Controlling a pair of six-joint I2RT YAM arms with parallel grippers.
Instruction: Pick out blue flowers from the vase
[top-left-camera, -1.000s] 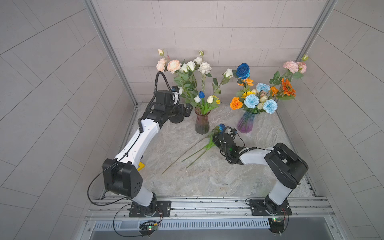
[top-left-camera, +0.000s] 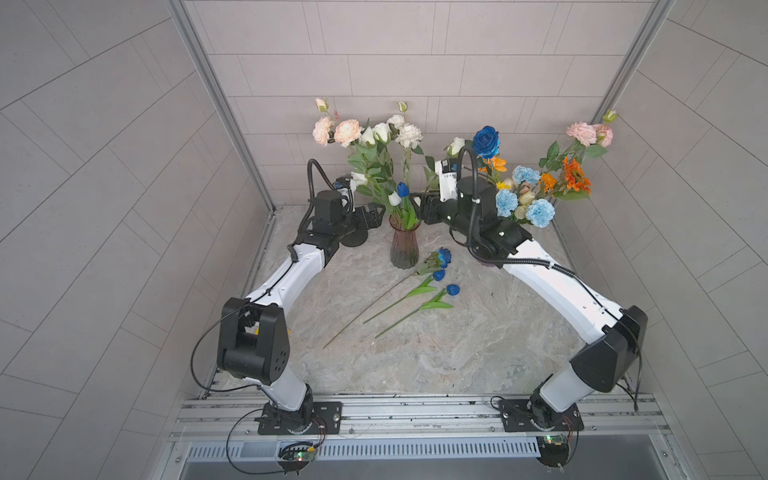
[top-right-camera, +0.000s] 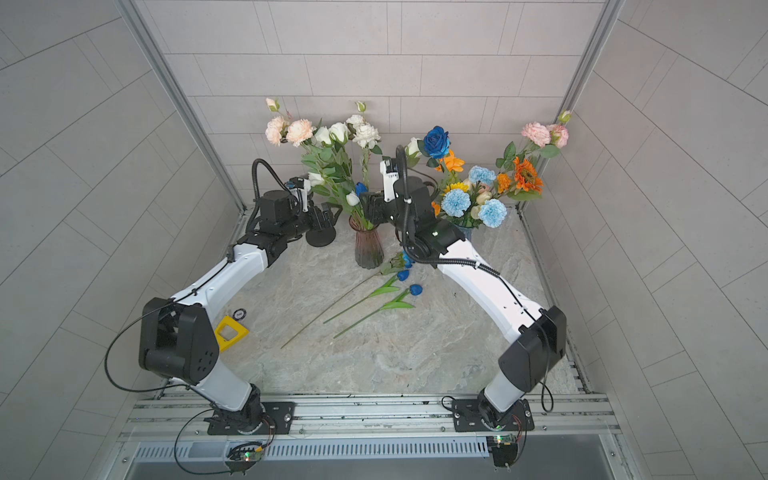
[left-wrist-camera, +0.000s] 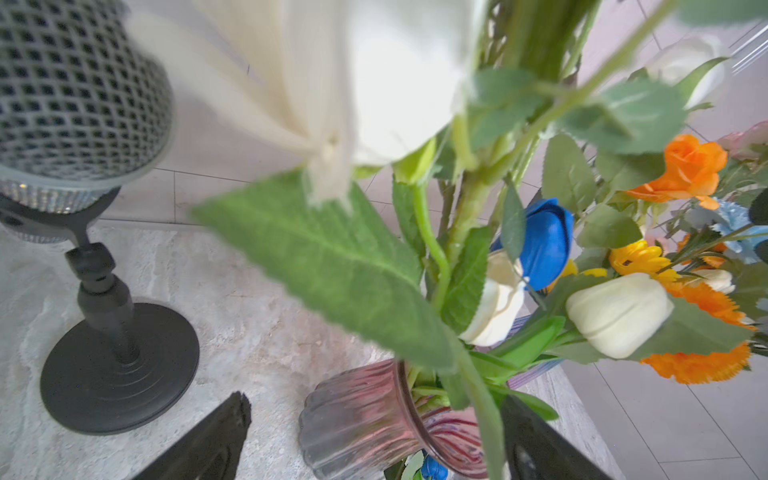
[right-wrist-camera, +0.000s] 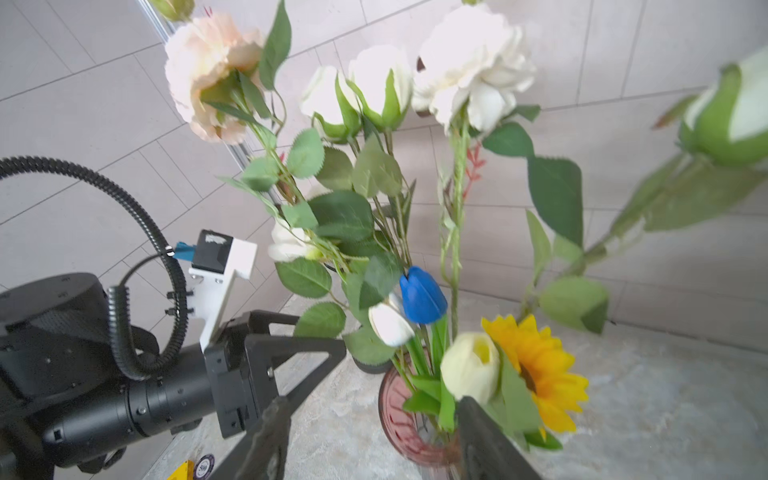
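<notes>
In the right wrist view, a blue tulip (right-wrist-camera: 422, 295) stands among white tulips and green leaves in the reddish ribbed vase (right-wrist-camera: 402, 416). Seen from the left wrist, the same blue tulip (left-wrist-camera: 545, 242) is partly behind leaves, above the tipped-looking vase (left-wrist-camera: 360, 420). My right gripper faces the vase with its fingers spread apart, nothing gripped between them. My left gripper stands open at the vase's left side, a leaf crossing in front. Three cut blue flowers lie on the table, including a blue tulip (top-left-camera: 453, 289) and its neighbour (top-left-camera: 438, 274).
A second vase with light-blue flowers (top-left-camera: 540, 213), a blue rose (top-left-camera: 485, 141) and orange blooms stands at the right, partly behind my right arm. A black microphone stand (left-wrist-camera: 120, 368) is left of the vase. The front left of the table has a small yellow object on it.
My right arm has risen from the flowers lying on the table and swung back and left to the vase's right side. The left gripper has hardly moved; its arm shifted slightly.
</notes>
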